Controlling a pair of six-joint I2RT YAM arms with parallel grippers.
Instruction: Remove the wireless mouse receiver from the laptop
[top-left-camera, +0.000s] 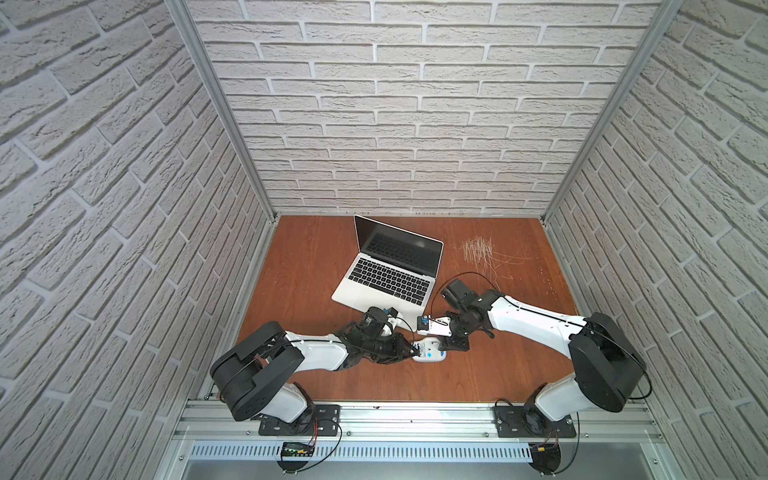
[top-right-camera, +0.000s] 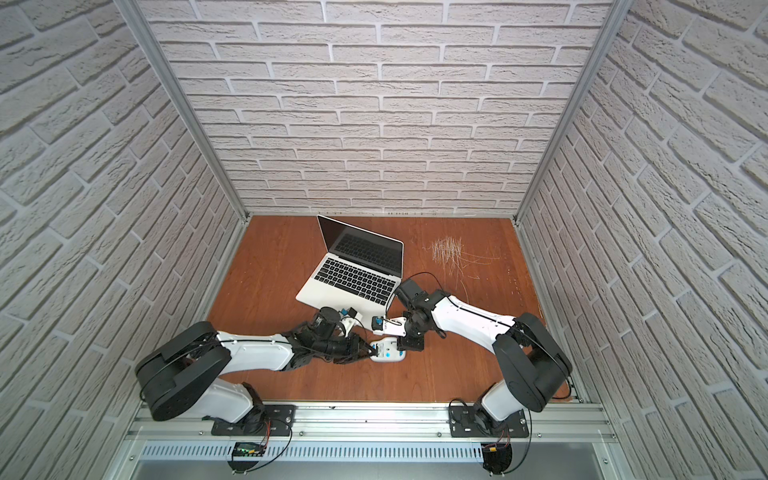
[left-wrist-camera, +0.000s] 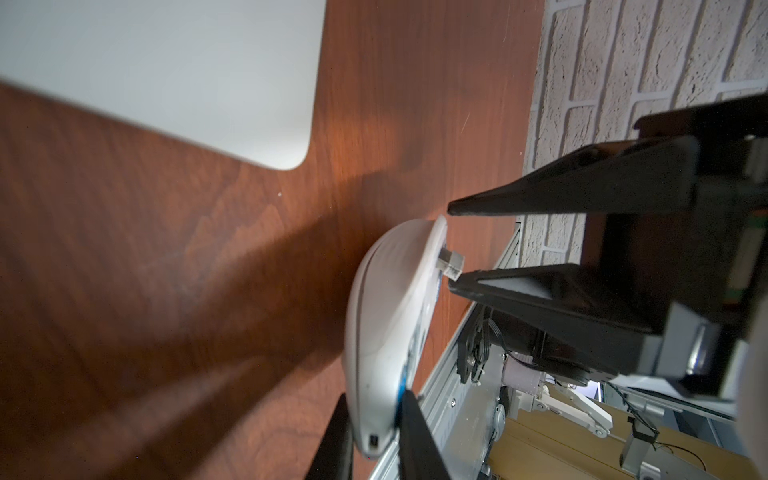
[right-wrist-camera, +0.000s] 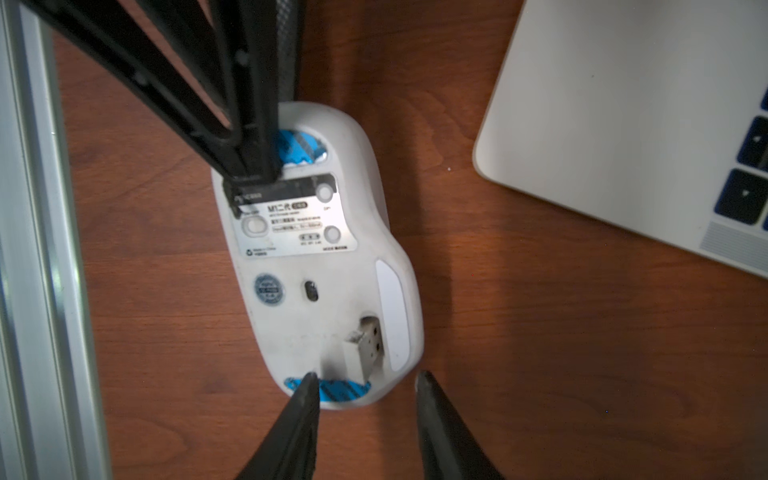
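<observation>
A white mouse (left-wrist-camera: 384, 304) is held on its side, its underside toward the right wrist camera, by my left gripper, shut on one end. The USB receiver juts from the underside near the other end, also visible in the left wrist view (left-wrist-camera: 450, 262). My right gripper is open, its two fingertips facing that end, just short of the receiver with nothing between them. The silver laptop (top-left-camera: 376, 284) stands open behind both grippers.
Wooden table (top-left-camera: 296, 256) is clear at left and right. A patch of pale scratches is at the back right. A metal rail (right-wrist-camera: 76, 360) runs along the front edge.
</observation>
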